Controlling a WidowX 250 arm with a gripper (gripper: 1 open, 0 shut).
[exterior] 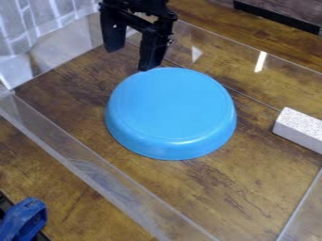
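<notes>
A black gripper point(131, 40) hangs at the top middle of the view, its two fingers spread apart and pointing down, with nothing visible between them. Below it a round blue dome-like object point(170, 111), upside-down bowl or lid in shape, lies on the wooden surface point(88, 151), just in front of the fingers.
Clear plastic walls surround the wooden area. A white block point(298, 129) lies at the right edge. A blue object point(21, 220) is at the bottom left, outside the wall. Bare wood shows left of and below the dome.
</notes>
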